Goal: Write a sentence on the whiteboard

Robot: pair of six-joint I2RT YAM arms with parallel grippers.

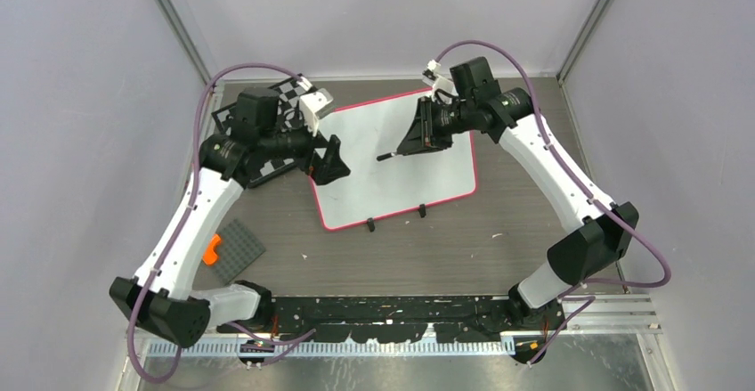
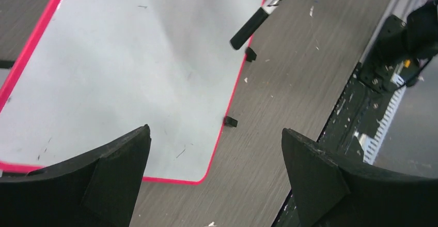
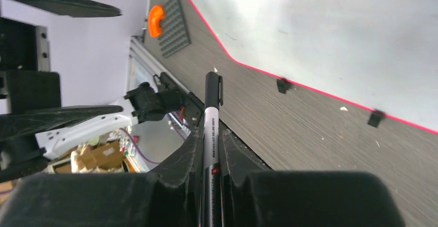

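Note:
The whiteboard [image 1: 396, 191], white with a red edge, lies on the floor between the arms; only a few short dark marks show on it in the left wrist view. Over it my right gripper [image 1: 405, 149] is shut on a marker [image 3: 211, 134] with a white barrel and a black, clipped end pointing out toward the left arm. That black end [image 2: 250, 30] is clear of everything in the left wrist view. To the left, my left gripper stands open with nothing between its fingers.
Behind the left arm lies a checkered board [image 1: 289, 95]. A grey studded plate [image 1: 239, 250] and an orange piece [image 1: 211, 249] are at the left. Two black clips [image 1: 422, 211] sit at the whiteboard's near edge. Floor to the right is bare.

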